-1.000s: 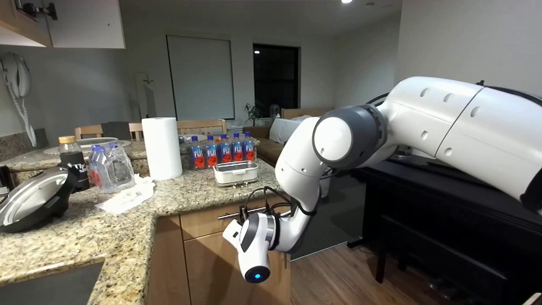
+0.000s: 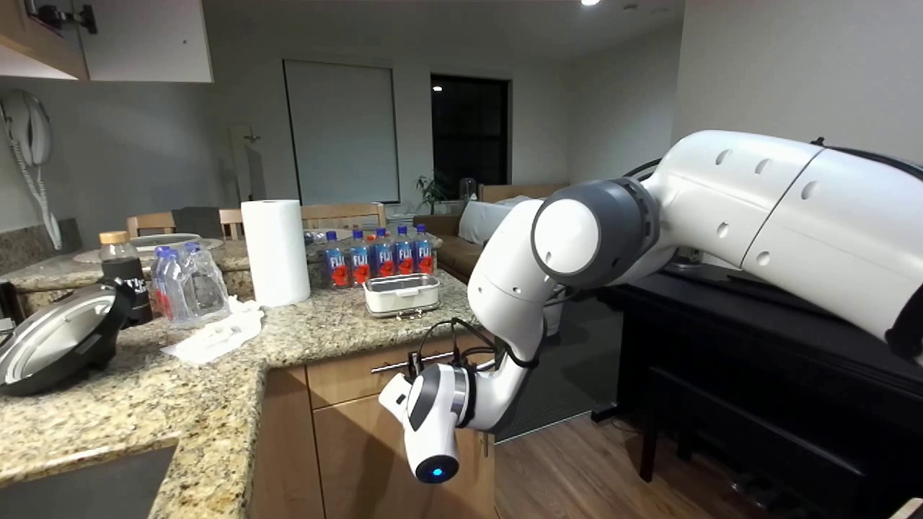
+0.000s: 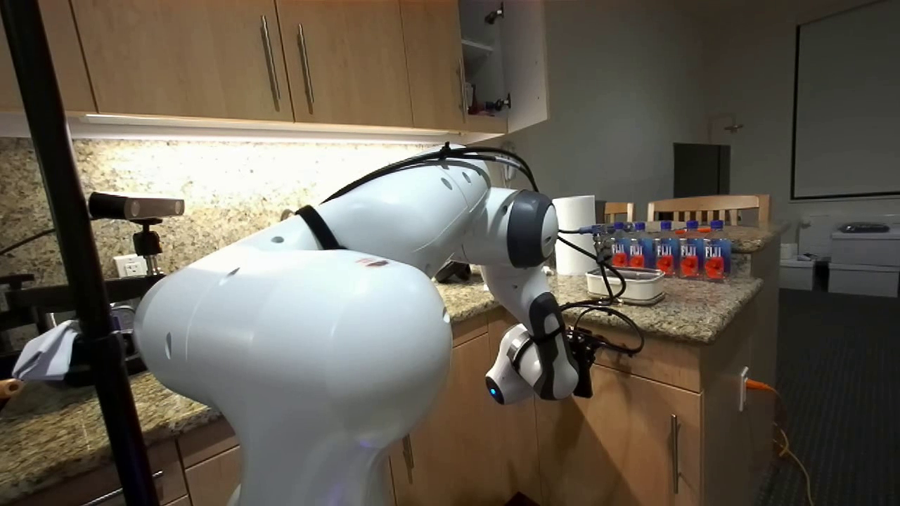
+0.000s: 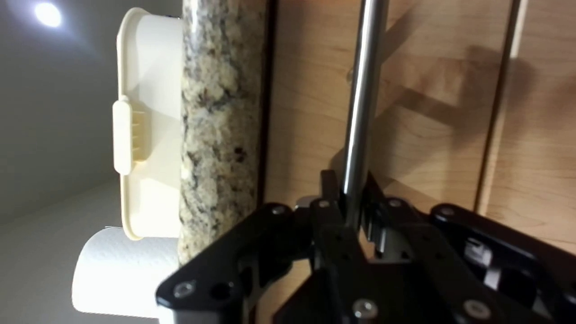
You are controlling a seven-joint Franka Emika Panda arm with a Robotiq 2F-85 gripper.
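A silver bar handle (image 4: 364, 92) runs across the light wood drawer front (image 4: 432, 124) in the wrist view. My gripper is shut on this handle, one black finger on either side of the bar. In exterior view 1 the handle's left end (image 2: 386, 368) sticks out past my hand, just below the counter's edge. The drawer front (image 2: 337, 380) appears flush with the cabinet there. My arm hides only part of the rest of the handle in that view, and the fingers are hidden in exterior view 2.
On the granite counter (image 2: 337, 333) above stand a cream container (image 2: 402, 295), a paper towel roll (image 2: 275, 255) and several water bottles (image 2: 381, 258). The counter's edge (image 4: 218, 124) lies close beside my gripper. Below the drawer is a cabinet door (image 3: 624, 430).
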